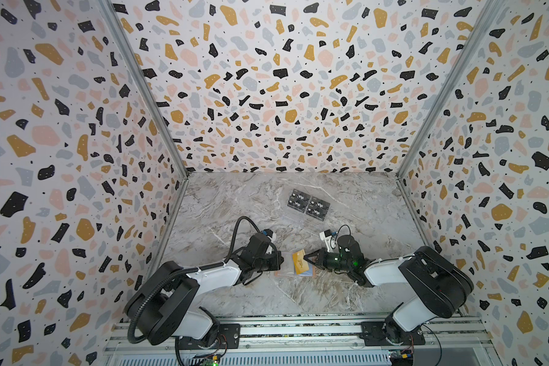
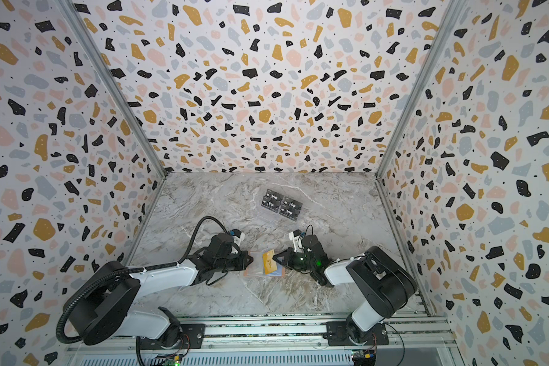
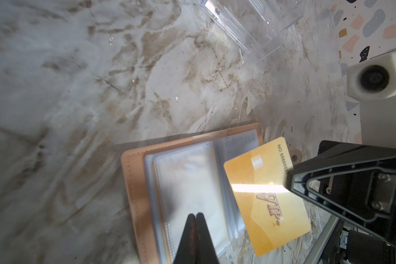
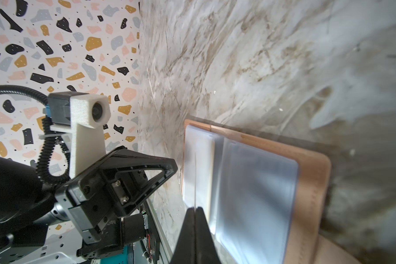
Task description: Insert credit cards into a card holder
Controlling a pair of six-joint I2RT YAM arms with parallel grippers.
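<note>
An open card holder (image 3: 136, 184) with clear sleeves and tan leather edges lies on the front of the table. My right gripper (image 1: 308, 256) is shut on a gold VIP card (image 3: 268, 198), held over the holder's right half. My left gripper is shut at the holder's left side, its tips over a clear sleeve, nothing seen between them. In the right wrist view the card hardly shows, perhaps edge-on above the fingertips.
Black VIP cards (image 1: 316, 207) sit in a clear rack (image 3: 237, 30) behind the holder. The table (image 1: 213, 201) is bare at both sides toward the back.
</note>
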